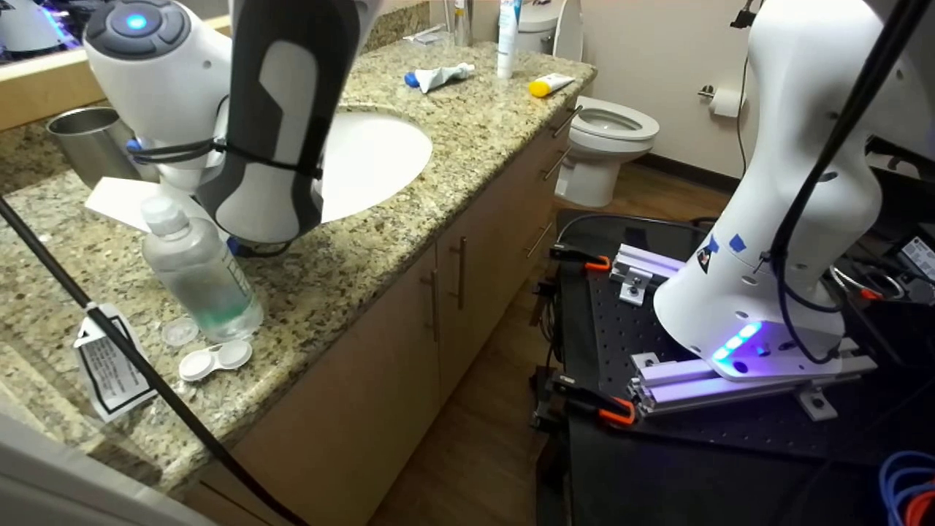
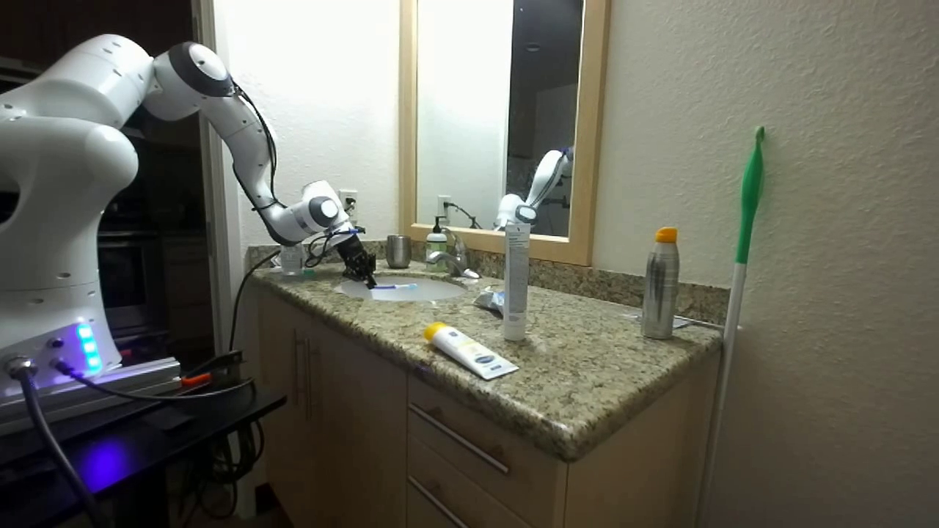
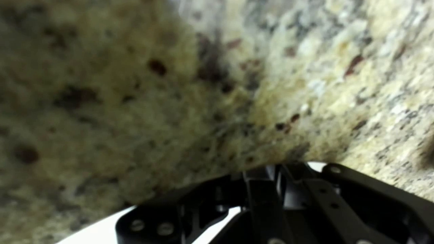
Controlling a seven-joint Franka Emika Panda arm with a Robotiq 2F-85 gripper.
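Observation:
My gripper (image 2: 370, 283) hangs over the sink basin (image 2: 431, 290) in exterior view 2, shut on a thin blue-and-white toothbrush (image 2: 397, 286) that points to the right. In the wrist view the black fingers (image 3: 264, 199) are close together at the bottom, and the toothbrush cannot be made out there. Exterior view 1 has the gripper hidden behind the arm. Close to the arm, a clear bottle (image 1: 200, 272) stands upright on the counter. A white contact lens case (image 1: 215, 359) lies at its base, beside a small clear round lid (image 1: 180, 332). Green shows through the bottle's bottom.
A steel cup (image 2: 398, 251), soap bottle (image 2: 436, 246) and faucet (image 2: 453, 255) stand behind the basin. Toward the other end are a yellow-capped tube (image 2: 471, 350), an upright white tube (image 2: 516, 290) and a spray can (image 2: 660, 286). Granite fills most of the wrist view.

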